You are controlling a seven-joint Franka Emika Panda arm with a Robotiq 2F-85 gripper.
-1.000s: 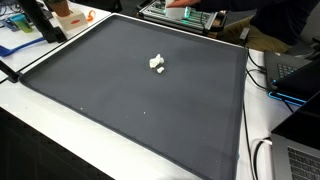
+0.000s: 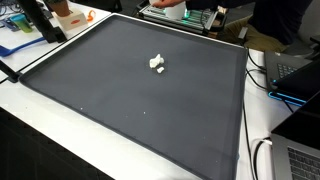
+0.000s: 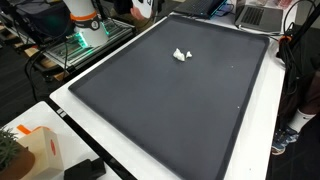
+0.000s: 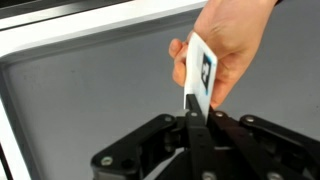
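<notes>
In the wrist view my gripper is shut on the lower end of a white flat piece with a dark printed patch [image 4: 205, 70]. A person's hand [image 4: 232, 45] is at this piece too, with fingers behind its upper part; whether they grip it, I cannot tell. A small crumpled white thing [image 2: 156, 62] lies on the dark grey board, with a smaller white bit [image 2: 161, 70] beside it. Exterior view 2 shows the same crumpled thing [image 3: 179, 54] towards the far edge. My gripper's fingers are outside both exterior views.
The dark grey board [image 2: 130, 105] has a white border [image 2: 110, 133] and is mostly bare. Laptops [image 2: 297, 160] and cables stand to the right in exterior view 1. A potted plant [image 3: 12, 150] sits at the near left in exterior view 2.
</notes>
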